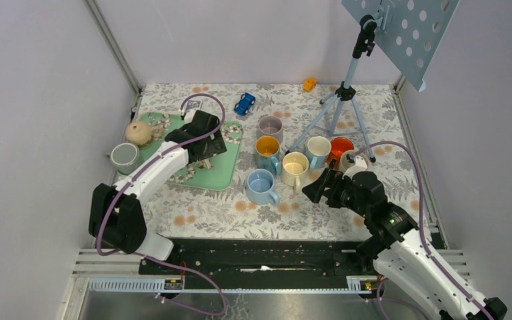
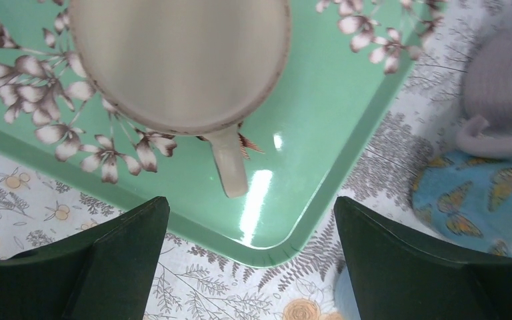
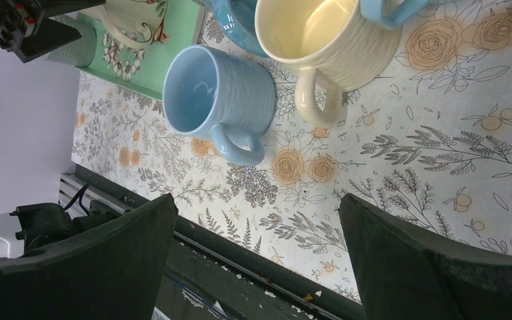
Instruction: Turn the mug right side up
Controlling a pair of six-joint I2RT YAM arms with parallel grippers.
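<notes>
My left gripper [image 1: 207, 143] stands open above the green tray [image 1: 213, 177]. In the left wrist view a pale overturned item [image 2: 180, 60] with a short handle lies on that tray, below the open fingers. My right gripper [image 1: 320, 187] is open at the right, near the cream mug [image 3: 320, 47] and the light blue mug [image 3: 240, 93]. A grey-green mug [image 1: 125, 157] sits at the tray's left edge. Several other mugs, grey [image 1: 269, 127], yellow-lined [image 1: 267, 153], pale blue [image 1: 317, 150] and red [image 1: 340, 147], stand in the middle.
A tripod [image 1: 345, 93] stands at the back right. A blue toy car [image 1: 245, 103] and an orange toy [image 1: 310, 84] lie at the back. A round beige object [image 1: 138, 133] is on the tray's left. The front of the table has free room.
</notes>
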